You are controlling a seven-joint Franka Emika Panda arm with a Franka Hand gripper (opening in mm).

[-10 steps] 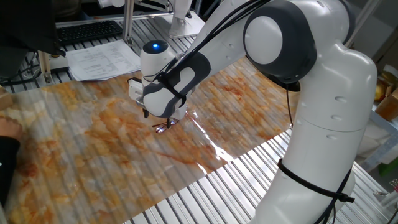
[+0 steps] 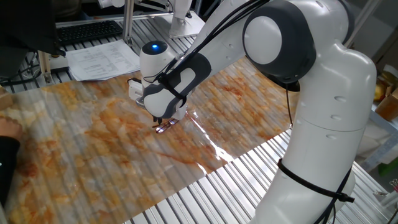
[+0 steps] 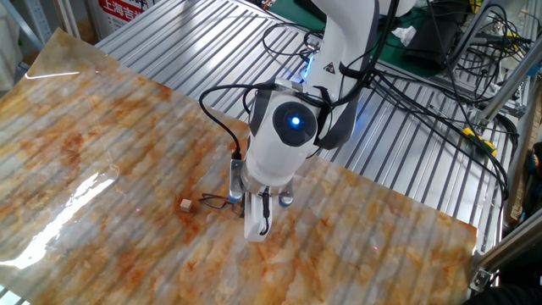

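Note:
A pair of dark-framed glasses (image 2: 166,126) lies on the marbled orange-and-white sheet, right under my gripper (image 2: 160,121). The gripper points down, low over the table, its dark fingertips at the glasses. The fingers are partly hidden by the hand, so whether they have closed on the frame cannot be made out. From the other side, the glasses (image 3: 218,201) stick out to the left of the hand, and the hand covers their other part.
A small pale cube (image 3: 185,205) rests just left of the glasses. Papers (image 2: 103,60) and a keyboard (image 2: 90,31) lie behind the sheet. A person's hand (image 2: 10,128) is at the left edge. Much of the sheet (image 2: 93,168) is bare.
The visible left finger has moved inward, towards the other, narrowing the gap at the glasses. The arm has stayed almost still, and the glasses lie in about the same place.

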